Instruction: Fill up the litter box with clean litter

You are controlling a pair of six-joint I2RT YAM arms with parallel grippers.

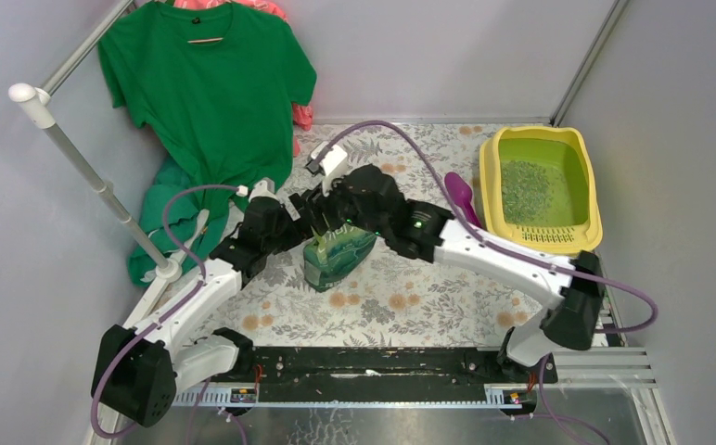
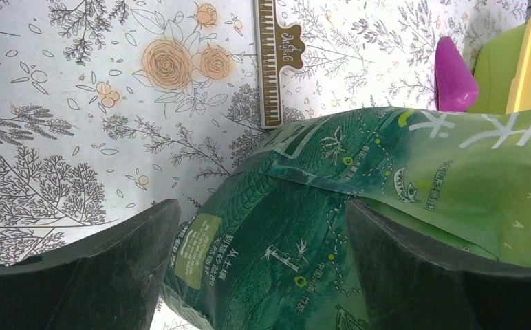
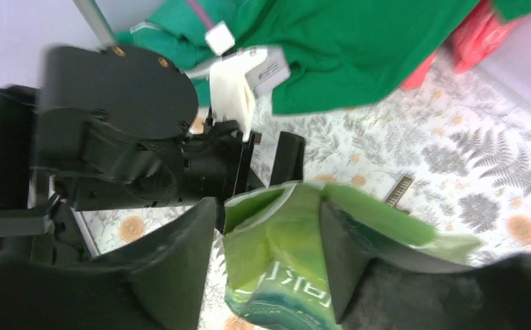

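A green litter bag [image 1: 338,260] stands near the middle of the table, its lower part showing beneath the right arm. In the right wrist view the bag's top [image 3: 283,237] gapes and folds between the spread fingers of my right gripper. My left gripper is open at the bag's left; from its wrist view the bag [image 2: 283,240] lies beyond and between the fingertips, and contact cannot be made out. The yellow litter box [image 1: 597,209] sits at the right, with greyish-green litter [image 1: 525,192] on part of its green floor.
A purple scoop [image 1: 459,192] rests against the box's left side. A green T-shirt [image 1: 210,93] hangs at the back left beside a white pole [image 1: 90,167]. A small ruler [image 2: 270,69] lies near the bag. Table front right is clear.
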